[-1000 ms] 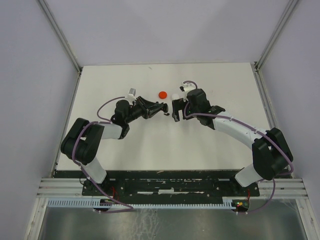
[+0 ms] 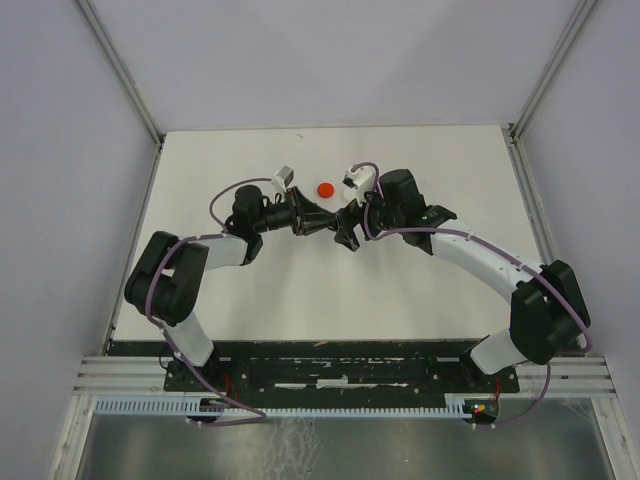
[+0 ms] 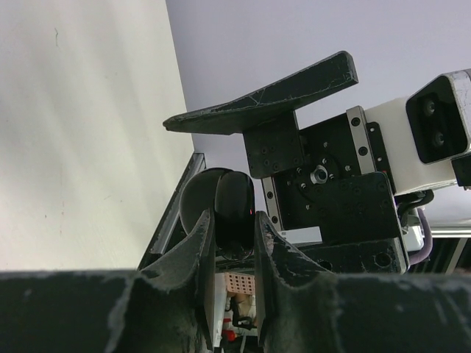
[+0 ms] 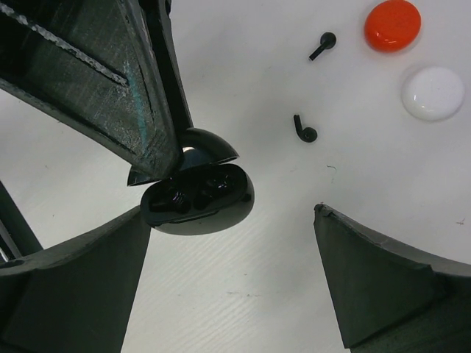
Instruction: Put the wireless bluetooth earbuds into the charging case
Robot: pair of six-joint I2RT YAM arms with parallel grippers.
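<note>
A glossy black charging case hangs in front of my left gripper [image 2: 328, 224], between its fingers; in the left wrist view the case [image 3: 235, 209] sits at the fingertips, and whether they grip it firmly is hard to tell. In the right wrist view the case's raised lid [image 4: 210, 143] shows behind its body, with dark recesses in the body. My right gripper [image 2: 350, 225] is open, its fingers on either side of and just below the case. Two small black earbud-like pieces [image 4: 307, 134] lie on the white table.
An orange-red round object [image 4: 391, 24] and a white round object [image 4: 432, 93] lie toward the back of the white table [image 2: 420, 300]. The table's front half is clear. Both arms reach in from the front corners.
My left gripper has turned and moved slightly right and toward the front with the case. My right gripper has turned and shifted left, closing in on the case.
</note>
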